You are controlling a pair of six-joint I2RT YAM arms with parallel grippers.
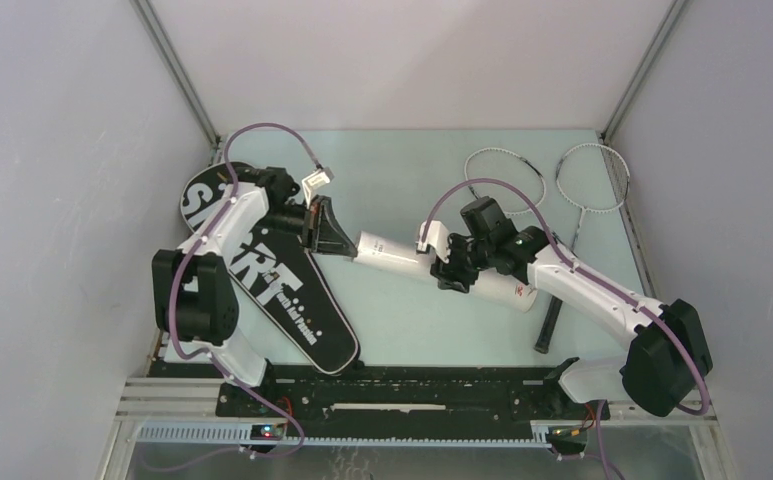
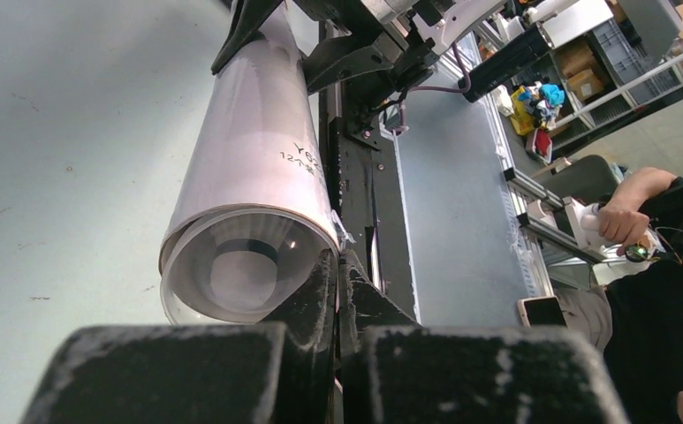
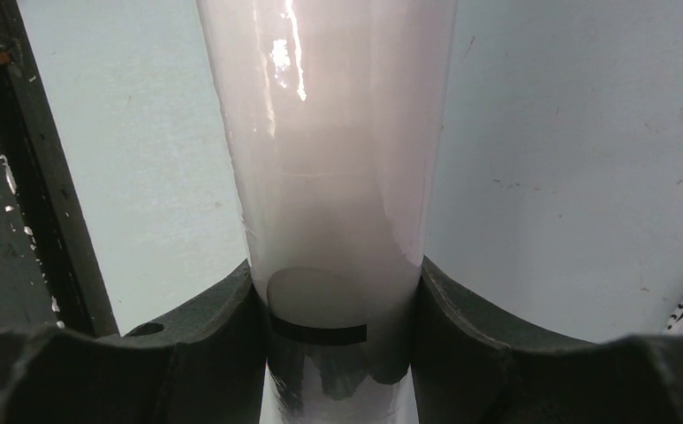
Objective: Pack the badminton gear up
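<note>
A long white shuttlecock tube lies slantwise over the middle of the table, its marked end to the right. Around its middle, my right gripper is shut; the right wrist view shows the tube filling the space between both fingers. A clear rounded cap covers the tube's left end. My left gripper is shut, fingertips together against that end's rim; whether the thin rim is pinched between them is unclear. Two rackets with white frames rest at the right.
A black racket bag with white lettering lies flat on the left, partly under my left arm. One racket's dark handle points to the front, below the tube. Bare table shows behind the tube and in front of it.
</note>
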